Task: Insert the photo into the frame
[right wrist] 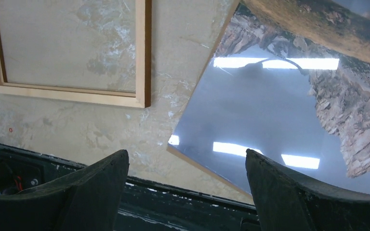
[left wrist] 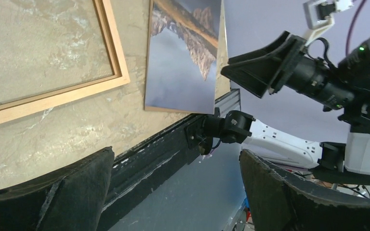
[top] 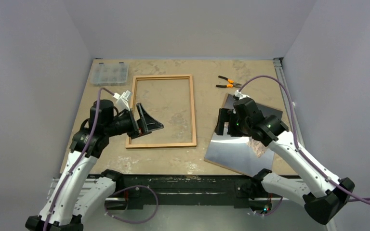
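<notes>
The empty wooden frame (top: 193, 110) lies flat on the table, left of centre. To its right rests the photo (top: 233, 154), a mountain picture with a glossy face, turned at an angle to the table's front edge. My left gripper (top: 156, 118) hangs over the frame, open, with nothing between its fingers. Above the photo's left part is my right gripper (top: 218, 122), its fingers (right wrist: 96, 183) apart and empty. In the right wrist view the photo's near left corner shows between those fingers, well below them. The right arm covers part of the photo in the top view.
Orange-handled pliers (top: 229, 82) lie at the back, right of the frame. A clear compartment box (top: 110, 73) stands at the back left. Bare table (right wrist: 171, 72) separates the frame from the photo. A dark rail (top: 192, 192) runs along the front edge.
</notes>
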